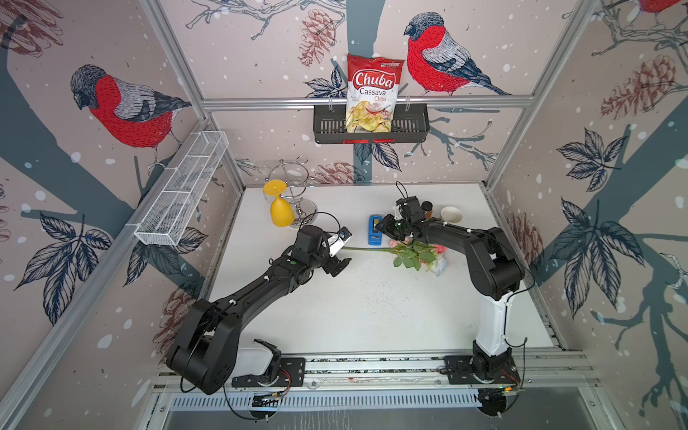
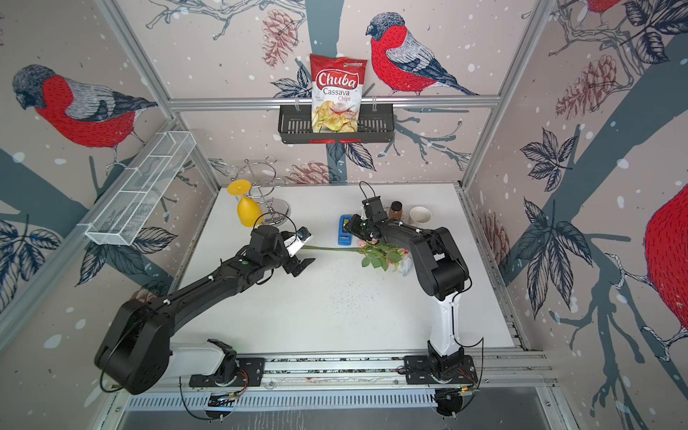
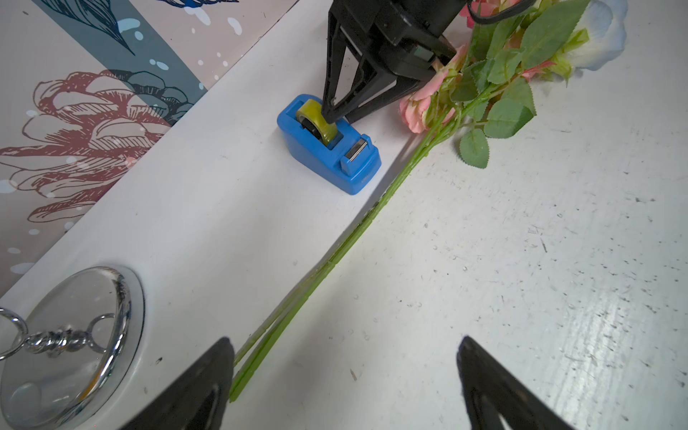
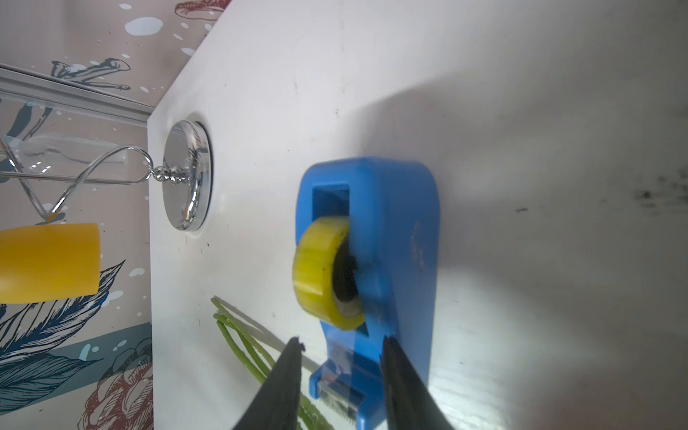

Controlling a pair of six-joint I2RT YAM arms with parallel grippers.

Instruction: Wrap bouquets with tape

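A blue tape dispenser (image 4: 401,236) with yellow tape (image 4: 315,272) sits on the white table. My right gripper is over it, fingertips close to the roll, part open with nothing clearly held. The flowers (image 1: 419,254), pink and pale blue with green leaves, lie beside the dispenser, their long stems (image 3: 337,254) pointing left. My left gripper (image 1: 340,254) stands open above the table near the stem ends, nothing between its fingers.
A chrome rack (image 2: 276,211) with a yellow glass (image 2: 248,211) stands back left; a dark-capped jar (image 2: 395,209) and white bowl (image 2: 420,214) back right. The front of the table is clear. A basket (image 2: 294,125) with chips hangs above.
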